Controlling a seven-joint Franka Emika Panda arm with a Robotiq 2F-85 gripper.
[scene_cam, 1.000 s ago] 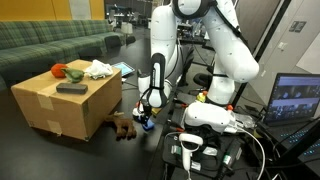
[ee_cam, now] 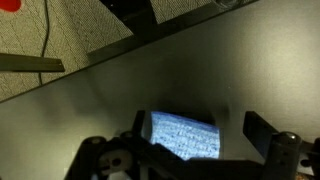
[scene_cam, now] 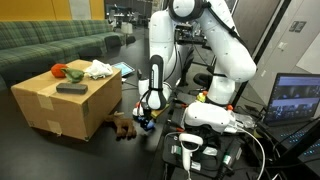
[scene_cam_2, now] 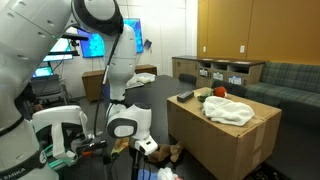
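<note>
My gripper stands open in the wrist view, its dark fingers apart on either side of the lower frame. A small blue and white item shows between them, partly hidden at its lower edge by the gripper. Whether the fingers touch it cannot be told. In exterior view 1 the same blue item rests on the dark surface just below the hand. Exterior view 2 catches only a bit of blue at the bottom edge, with the fingertips hard to make out.
A large brown cardboard box stands left of the arm, with a white cloth, a dark block and red and green items on top. A brown soft item lies beside it. Dark surface in front is clear.
The arm has shifted slightly close over the blue item. The box and the things on it look unmoved.
</note>
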